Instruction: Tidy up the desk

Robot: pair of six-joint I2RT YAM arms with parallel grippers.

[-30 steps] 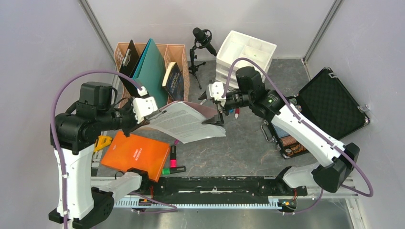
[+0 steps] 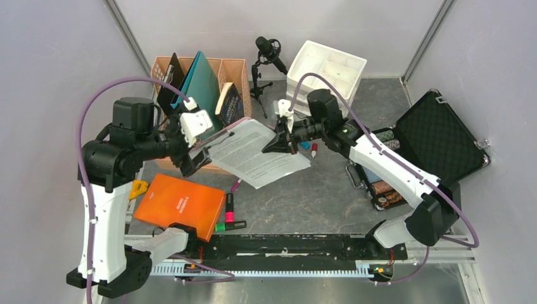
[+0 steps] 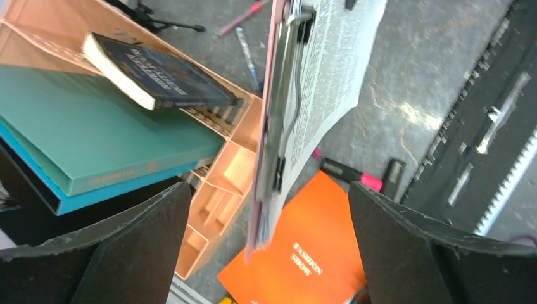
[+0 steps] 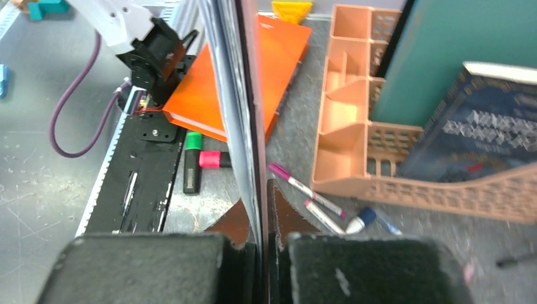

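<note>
A pink clipboard (image 2: 237,152) with printed sheets hangs in the air between my grippers. My right gripper (image 2: 278,144) is shut on the clipboard's edge, which runs upward from its fingers in the right wrist view. My left gripper (image 2: 193,163) is open at the clip end, its fingers apart on either side of the clipboard's edge. Behind, an orange organizer (image 3: 228,177) holds a teal binder (image 2: 202,95), black folders and a dark book (image 2: 231,106).
An orange folder (image 2: 177,202), markers (image 2: 229,209) and pens lie on the desk. A microphone (image 2: 266,57) and white drawer box (image 2: 323,73) stand at the back. An open black case (image 2: 443,139) is at the right. The center-right desk is clear.
The clipboard has moved right and toward the back, its sheets flatter. My left gripper has opened and shifted right. My right gripper has shut on the edge and moved slightly.
</note>
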